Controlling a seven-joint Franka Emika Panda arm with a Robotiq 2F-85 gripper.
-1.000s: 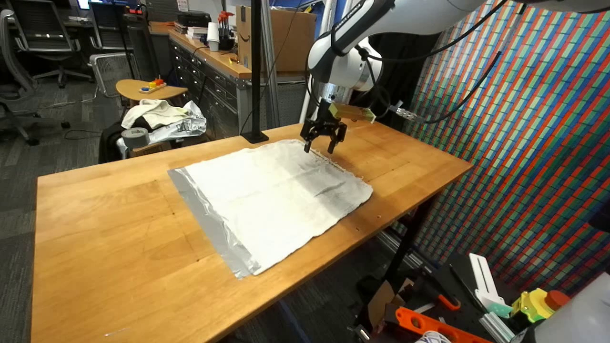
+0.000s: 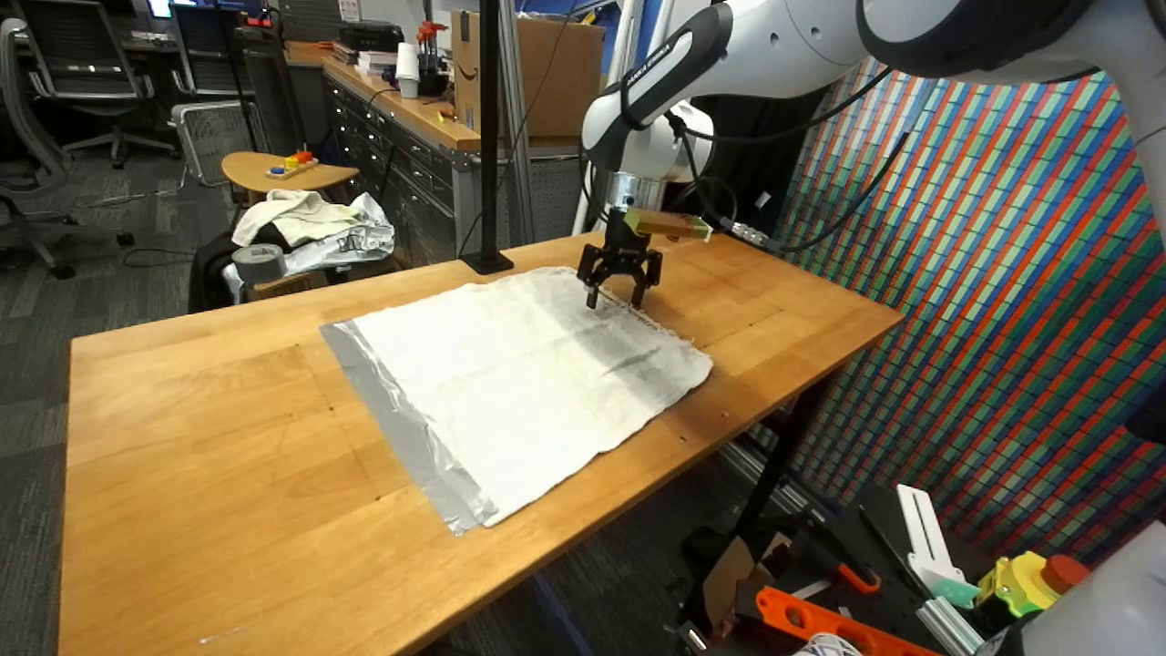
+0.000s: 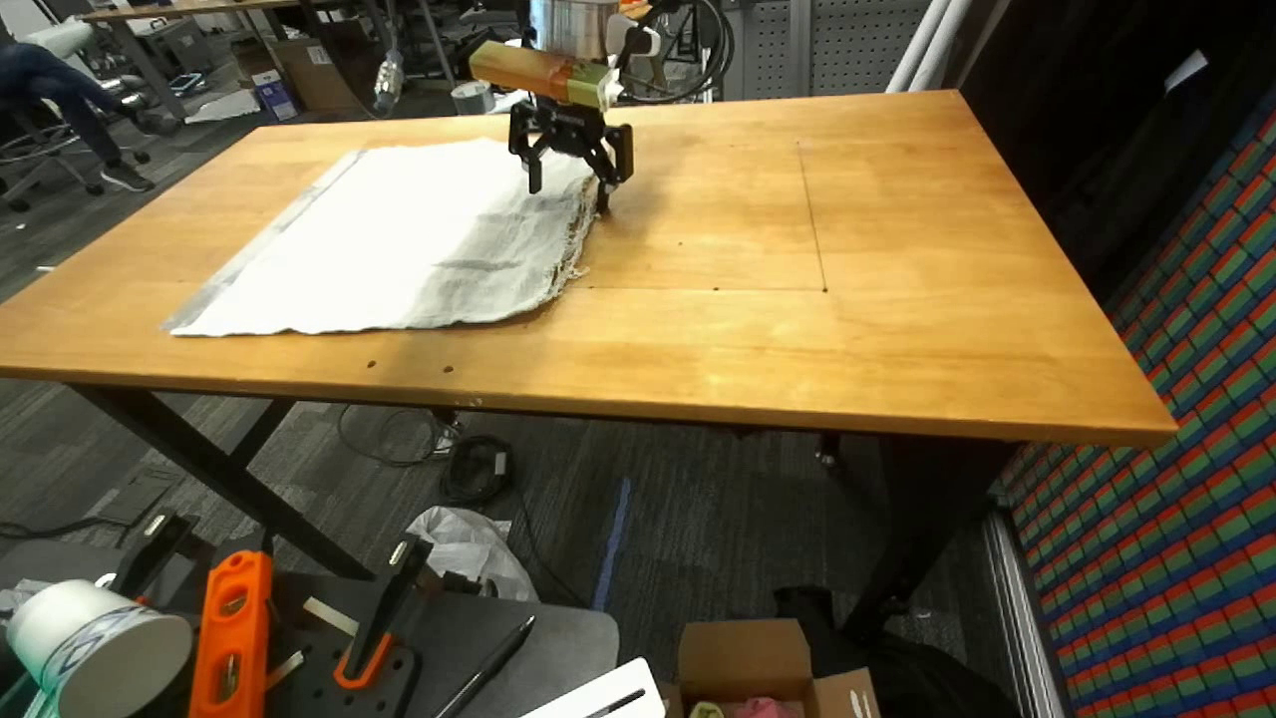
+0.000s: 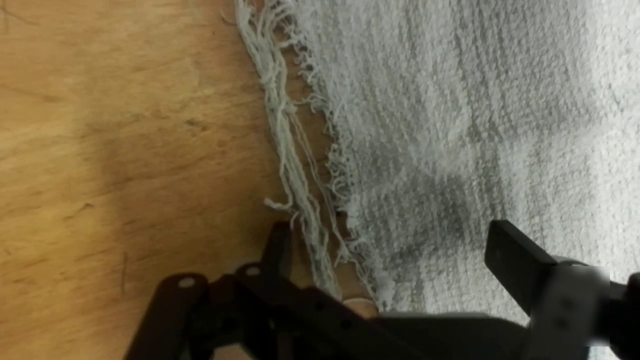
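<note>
A white cloth lies spread flat on the wooden table, a silvery-grey strip showing along its left side in exterior view 1. My gripper points down over the cloth's frayed edge, open and empty. In the wrist view, one finger is on the bare-wood side of the loose threads, while the other finger is above the woven cloth. Exterior view 2 has the gripper at the far end of the frayed edge. Whether the fingertips touch the cloth or table is hard to tell.
Bare tabletop stretches beyond the frayed edge, and more free wood lies left of the cloth. A black post rises at the table's back edge, near the arm.
The gripper has come down closer to the frayed edge and now points more nearly straight down. The cloth looks unmoved.
</note>
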